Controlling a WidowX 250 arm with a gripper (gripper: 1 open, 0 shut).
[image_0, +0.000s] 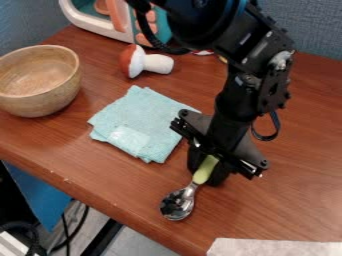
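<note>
My black gripper (214, 160) is low over the wooden table at the centre right, down at the pale green handle of a spoon (178, 204). The handle runs up between the dark fingers, whose tips are partly hidden, so I cannot tell whether they are closed on it. The metal bowl of the spoon lies toward the front edge. A folded light blue cloth (140, 120) lies to the left of the gripper.
A wooden bowl (40, 90) stands at the left, with a red and white toy (147, 62) behind the cloth and a white and teal toy at the back. A pale sheet (274, 247) lies at the front right. The table's right side is otherwise clear.
</note>
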